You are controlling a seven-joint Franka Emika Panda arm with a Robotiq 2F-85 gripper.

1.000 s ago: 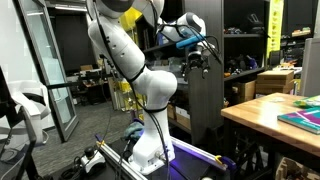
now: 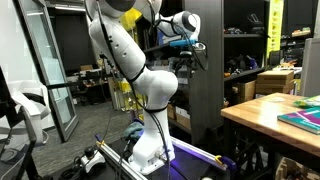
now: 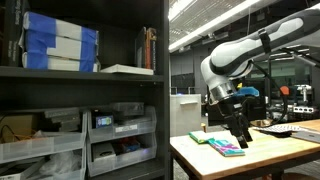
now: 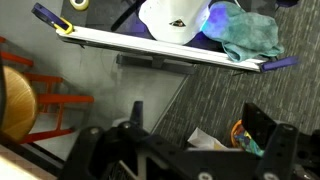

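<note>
My gripper is open in the wrist view, its two dark fingers point(image 4: 262, 125) spread wide with nothing between them. It points down over the grey floor. In exterior view 1 the gripper point(image 2: 192, 66) hangs in the air in front of the dark shelf unit, left of the wooden table. A flat teal and pink item point(image 3: 226, 147) lies on that table, with a green item point(image 3: 203, 136) beside it. In exterior view 2 the gripper appears in front of these things, though its distance from them is hard to tell.
Storage bins point(image 3: 120, 122) and blue-white boxes point(image 3: 60, 38) fill the shelves. Below the gripper, a grey-green cloth point(image 4: 246, 34) lies by the robot's base frame point(image 4: 170, 45). An orange-rimmed basket point(image 4: 238, 134) and a red chair point(image 4: 48, 100) stand on the floor. Much of the tabletop is bare.
The upper arm and gripper have shifted slightly, a little to the left in exterior view 1. The things on the table look unmoved.
</note>
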